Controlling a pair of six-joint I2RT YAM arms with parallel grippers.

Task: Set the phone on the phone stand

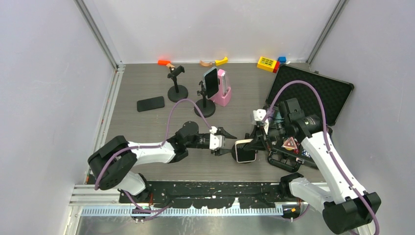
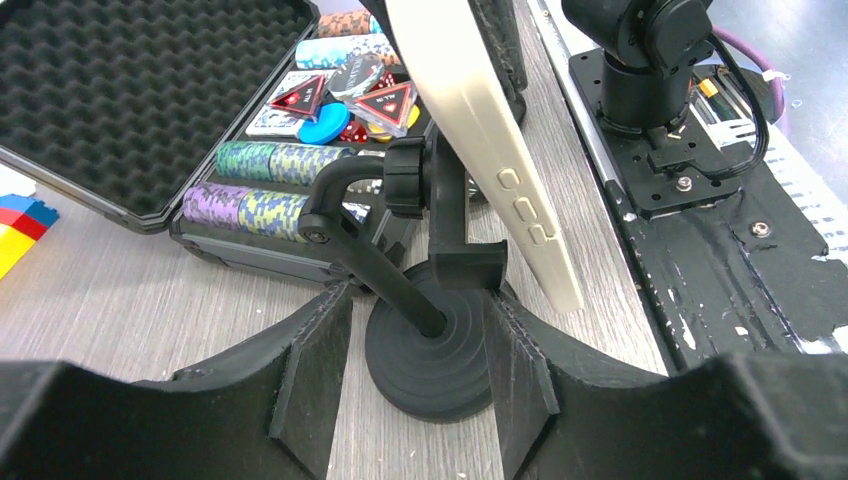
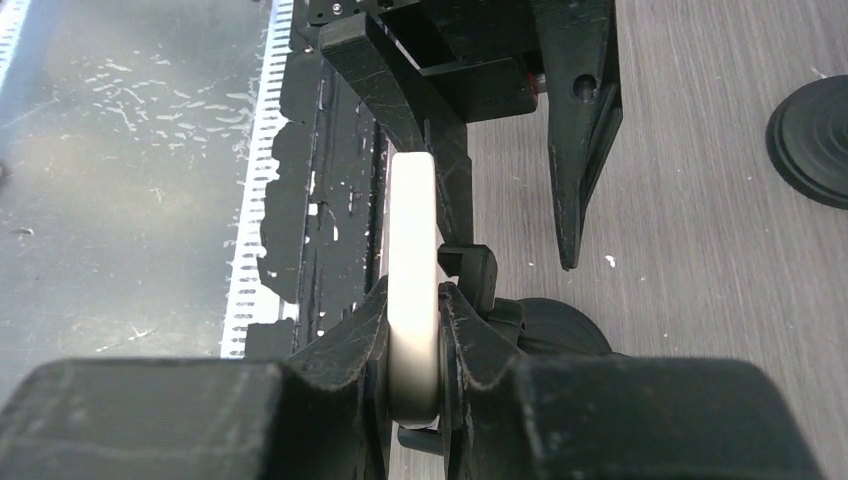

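A cream-edged phone [image 1: 244, 153] is in my right gripper, which is shut on it at the front middle of the table. It lies against the holder of a black stand, whose round base [image 2: 415, 375] shows in the left wrist view. My left gripper [image 1: 227, 143] faces that stand from the left, part open, with its fingers either side of the stand's lower part in its own view and nothing visibly gripped.
An open case [image 1: 308, 90] of chips is at the right. A dark phone [image 1: 150, 103] lies at the left. Two more stands [image 1: 177, 93] stand behind, one holding a phone, beside a pink holder [image 1: 221, 95]. Toy blocks lie along the back.
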